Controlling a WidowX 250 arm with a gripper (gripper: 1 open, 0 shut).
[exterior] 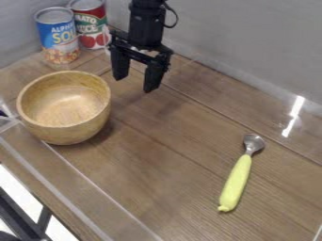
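Observation:
My black gripper point(139, 66) is at the back centre, low over the wooden counter point(164, 160), its two fingers spread open with nothing seen between them. A wooden bowl point(66, 120) sits to its front left. A pale yellow-handled utensil point(236, 181) with a metal head lies at the front right.
Two cans, one blue point(58, 34) and one red point(92, 21), stand in the back left corner by the walls. The middle and right of the counter are largely clear. The counter's left edge runs along the lower left.

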